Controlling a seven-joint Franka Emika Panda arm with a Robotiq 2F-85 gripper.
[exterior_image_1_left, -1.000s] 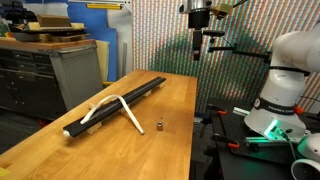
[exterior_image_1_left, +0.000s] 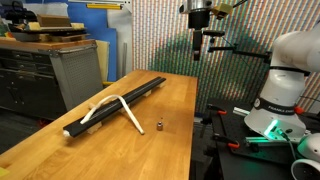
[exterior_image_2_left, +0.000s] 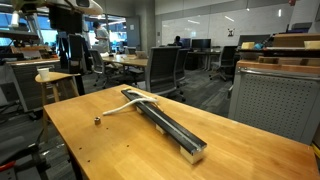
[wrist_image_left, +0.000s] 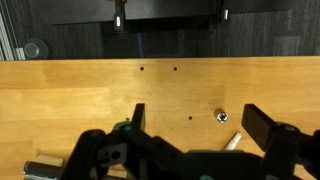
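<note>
My gripper hangs high over the table's edge, its two black fingers (wrist_image_left: 259, 124) spread wide with a small metal cylinder and the tip of a white tube showing between them. In exterior view 1 the gripper (exterior_image_1_left: 197, 50) is at upper right, well clear of everything on the table. A long black rail (exterior_image_1_left: 115, 105) lies across the wooden table, propped on pale blocks. Over it rests a white curved tube (exterior_image_1_left: 128, 104), one end reaching onto the tabletop. Apart from both, near the table edge, stands a small metallic cylinder (exterior_image_1_left: 160, 126), which shows as a round top (wrist_image_left: 221, 115) in the wrist view.
The wooden table (exterior_image_2_left: 245, 145) has broad bare areas on both sides of the rail. A grey cabinet (exterior_image_1_left: 82, 75) stands behind it. Office chairs (exterior_image_2_left: 161, 70) and a stool (exterior_image_2_left: 52, 80) are beyond the edges.
</note>
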